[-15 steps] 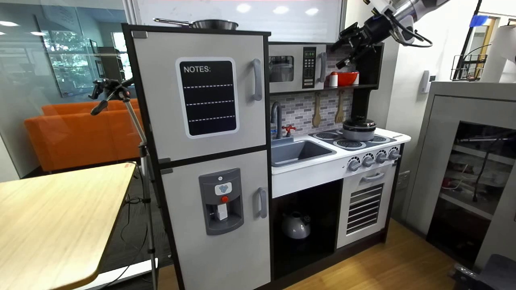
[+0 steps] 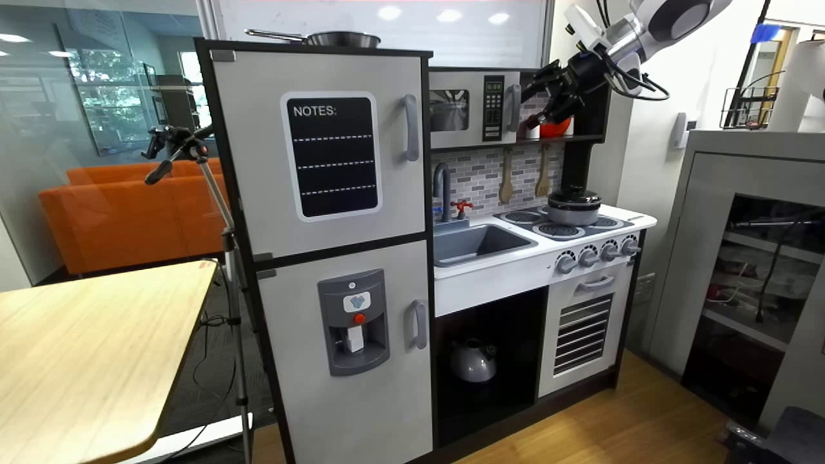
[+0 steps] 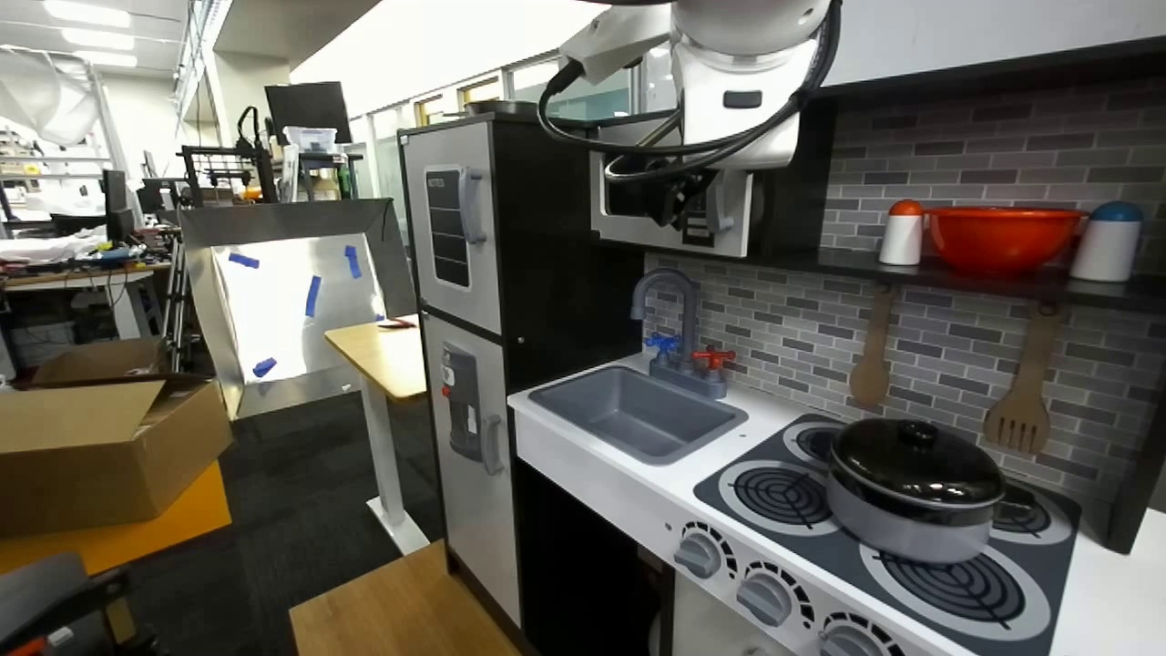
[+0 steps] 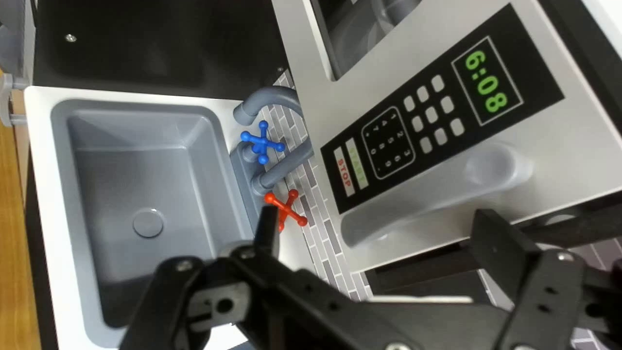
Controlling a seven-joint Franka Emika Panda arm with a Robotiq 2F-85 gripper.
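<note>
My gripper (image 2: 530, 107) stands open in front of the toy microwave (image 2: 448, 109), close to its right side. The grey vertical door handle (image 2: 515, 108) is just left of the fingertips in exterior view 1. Seen from the wrist, the handle (image 4: 434, 189) runs slantwise beyond the gap of the gripper, one black finger (image 4: 267, 230) on each side of that gap. Nothing is held. Whether a finger touches the handle cannot be told. The microwave door is shut. In exterior view 2 the arm covers much of the microwave.
A red bowl (image 3: 1003, 239) sits between two shakers on the shelf right of the microwave. Below are the sink (image 3: 645, 410) with its faucet (image 3: 689, 317) and a lidded pot (image 3: 915, 492) on the stove. A pan (image 2: 341, 38) lies atop the fridge.
In exterior view 1 my gripper has moved down and left, nearer the microwave handle. It now covers part of the bowl and shelf. The kitchen items have not moved.
</note>
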